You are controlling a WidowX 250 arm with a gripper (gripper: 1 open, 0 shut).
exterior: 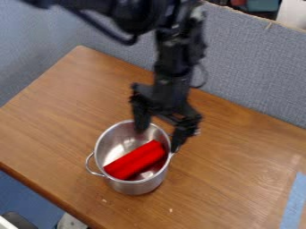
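Note:
A silver pot (118, 136) with wire handles sits on the wooden table, holding a red cylinder (135, 162) that lies diagonally inside it. My black gripper (160, 130) hangs over the pot's back rim, blurred, its fingers spread open with nothing visible between them.
The wooden table (242, 170) is clear to the left and right of the pot. A grey padded wall (253, 63) runs along the back, and a light blue strip (293, 199) lies at the right.

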